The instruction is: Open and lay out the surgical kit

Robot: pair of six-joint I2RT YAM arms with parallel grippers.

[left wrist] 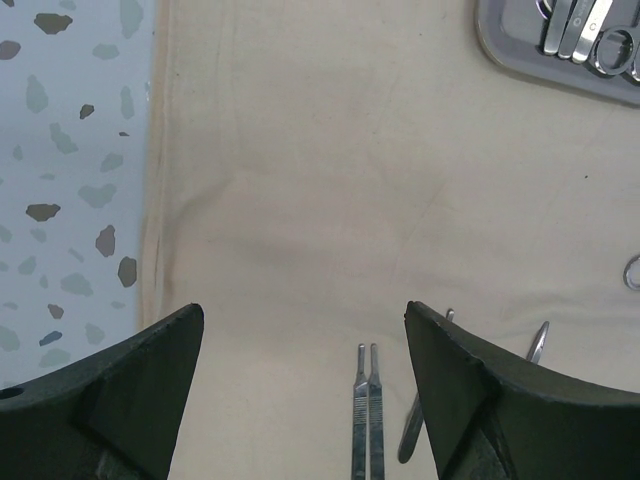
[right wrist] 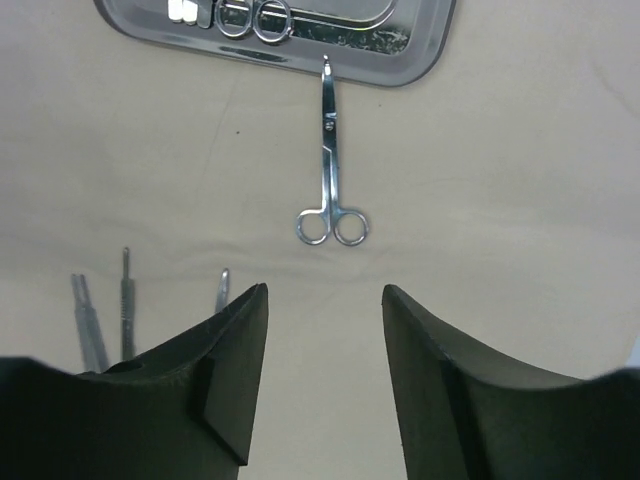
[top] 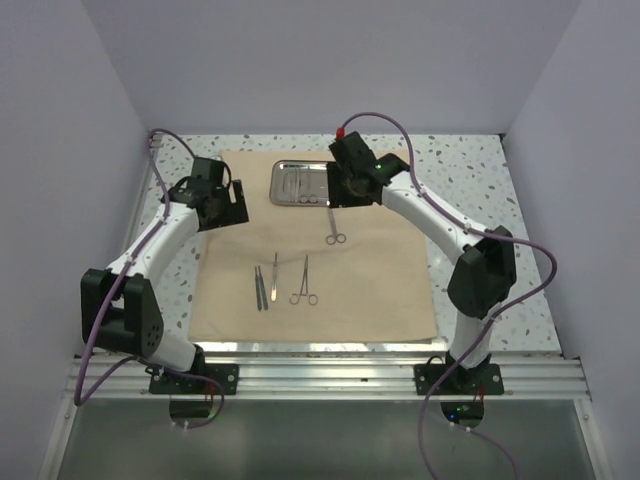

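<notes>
A pair of silver scissors (right wrist: 330,170) lies on the beige cloth, its blades pointing at the near rim of the metal tray (right wrist: 400,72) and its finger rings toward my right gripper. That gripper is open, with nothing between its fingers; from above it covers the tray's right end. Several instruments remain in the tray (top: 274,185). Nearer the front lie two dark slim instruments (top: 261,288), a silver scalpel-like one (top: 275,278) and a ring-handled instrument (top: 304,285). My left gripper hangs open and empty over the cloth's left side.
Bare cloth (top: 370,290) stretches across the front right, and the left of the cloth behind the slim instruments is clear too. Speckled table top (top: 490,240) shows on both sides. A metal rail (top: 330,368) runs along the front.
</notes>
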